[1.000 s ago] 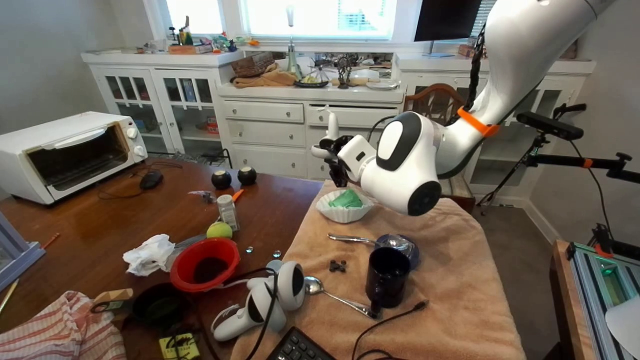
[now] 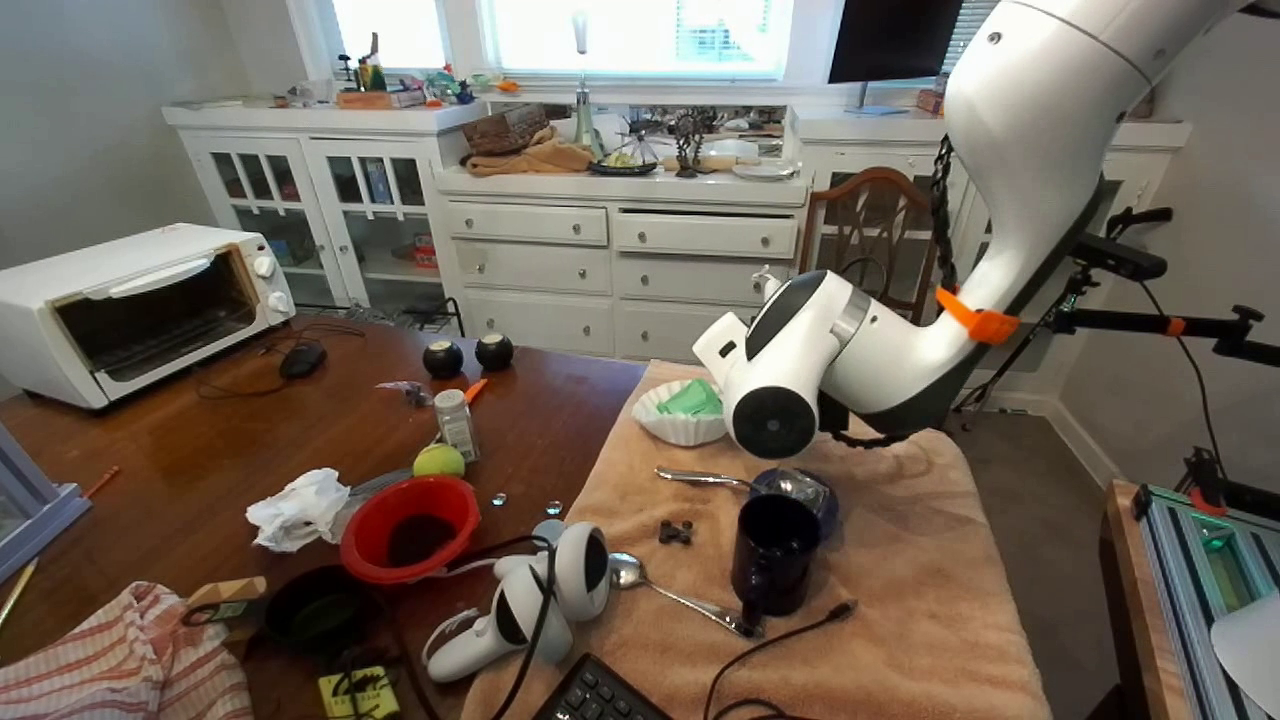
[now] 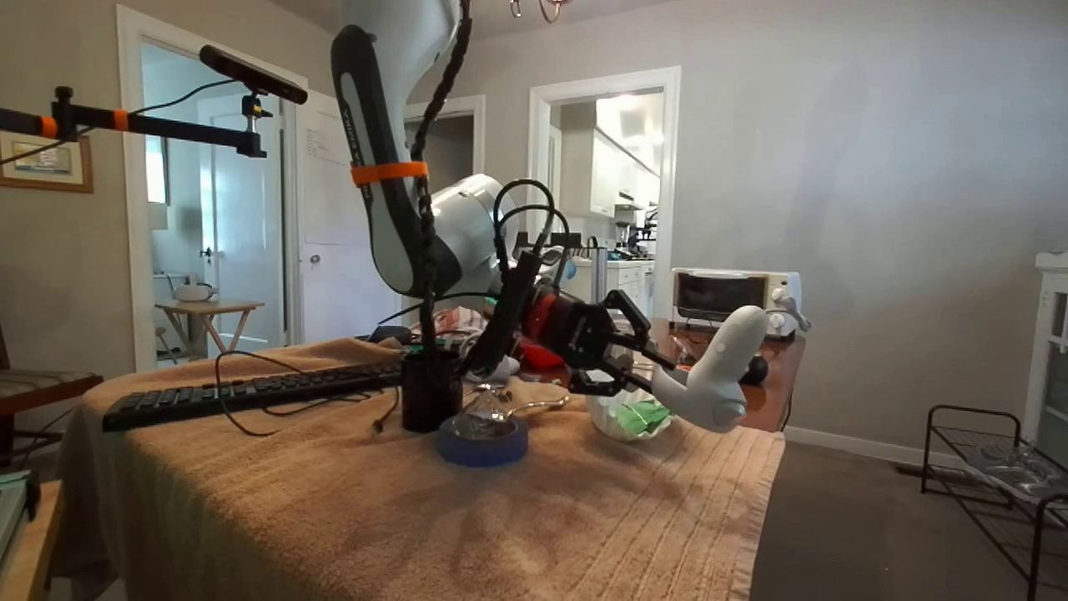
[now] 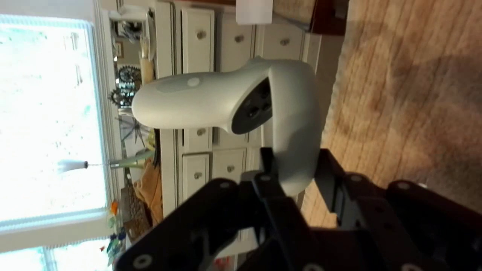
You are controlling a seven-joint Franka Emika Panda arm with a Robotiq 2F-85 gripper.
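Note:
A white VR controller [image 4: 296,117] fills the middle of the wrist view, its rounded ring pinched between the black fingers of my gripper. From the side, in exterior view 2, the gripper [image 3: 656,376] is shut on that controller [image 3: 716,376], holding it off the towel near the towel's far edge. The controller's handle points upward there. In exterior view 1 the white wrist of the arm hides the fingers, and only a small tip of the controller [image 2: 768,278] shows behind it.
A white fluted bowl [image 2: 654,420] with something green inside stands close to the arm. On the towel [image 2: 936,576] are a dark mug [image 2: 774,558], a blue round item [image 3: 486,446], spoons and a second controller [image 2: 522,618]. The towel's right side is clear.
In exterior view 1 the arm's wrist and the held controller have moved down. The wrist has turned, so the fingers are now hidden behind it. Table objects look unmoved.

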